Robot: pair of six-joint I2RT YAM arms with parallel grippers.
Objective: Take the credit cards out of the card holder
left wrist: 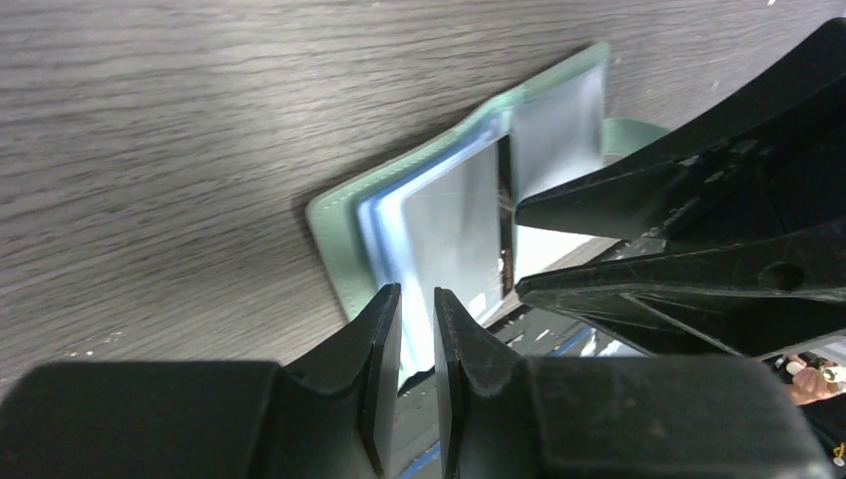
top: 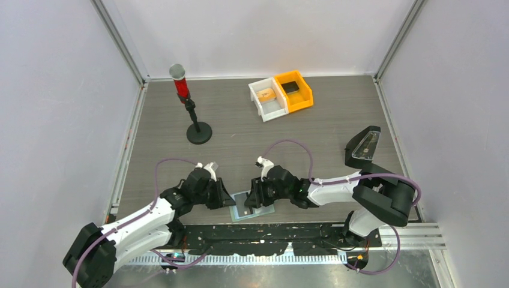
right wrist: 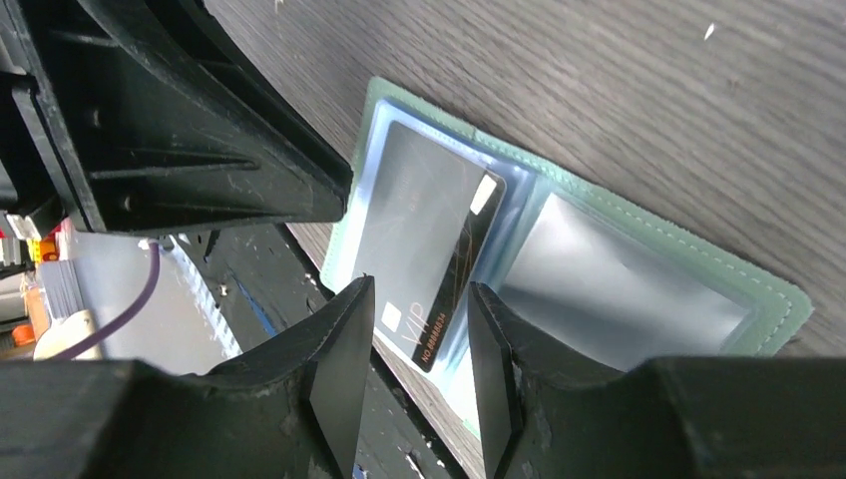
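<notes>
The card holder (top: 264, 210) lies open on the table at the front centre, pale green with clear sleeves. In the right wrist view a grey card (right wrist: 414, 230) with a dark stripe sits inside its left sleeve; the other sleeve (right wrist: 619, 289) looks empty or pale. My left gripper is over the holder's left edge, fingers part open with a narrow gap, nothing clearly between them. My right gripper hangs over the card's sleeve, fingers apart, nothing held between them.
A white bin (top: 269, 111) and an orange bin (top: 300, 102) stand at the back. A stand with a red-and-grey top (top: 182, 88) is back left, a black wedge-shaped object (top: 357, 153) at right. The middle table is clear.
</notes>
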